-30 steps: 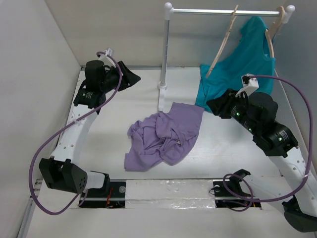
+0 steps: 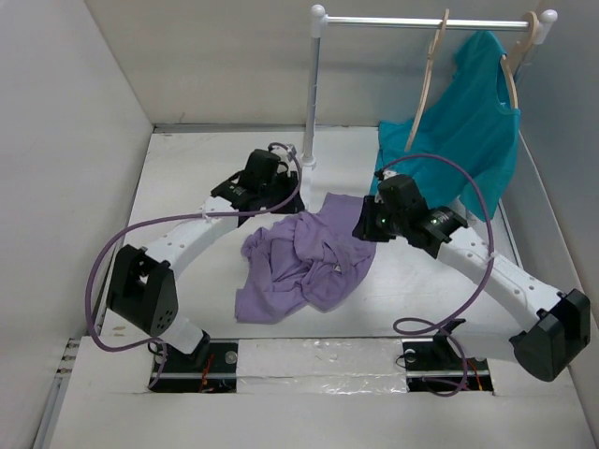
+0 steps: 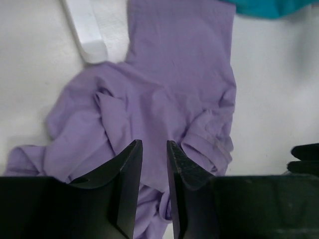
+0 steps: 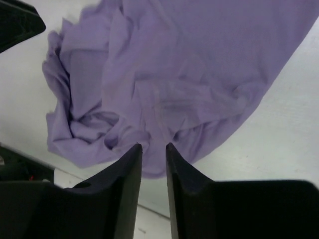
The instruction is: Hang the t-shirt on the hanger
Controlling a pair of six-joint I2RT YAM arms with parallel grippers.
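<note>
A crumpled purple t-shirt (image 2: 281,267) lies on the white table, its flatter part toward the back. My left gripper hangs over it from the back left, part open with a gap between its fingers. My right gripper is above its right side, also part open. No cloth is visibly held by either. In the top view, wooden hangers (image 2: 427,75) hang on the white rail, the right one beside a teal shirt.
The rail (image 2: 393,21) stands at the back, its left post (image 2: 311,103) behind the purple shirt. The teal shirt (image 2: 468,112) drapes down to the table at back right. Table space is bare to the left.
Both arms have moved inward and toward the purple shirt, the left from the back left, the right from the right. The shirt looks unchanged.
</note>
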